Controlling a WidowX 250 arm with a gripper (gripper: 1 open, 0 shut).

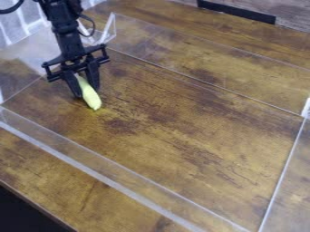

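My black gripper [80,80] is low at the left of the tray, shut on a pale yellow-green elongated object [89,96]. The object points down and toward the viewer from between the fingers, close to or touching the wooden floor. The finger contact itself is small and partly hidden.
A clear-walled tray [285,176] surrounds the wooden work surface [182,127], which is bare across the middle and right. A dark slotted strip [237,13] lies at the back edge. The tray's left wall is close beside the arm.
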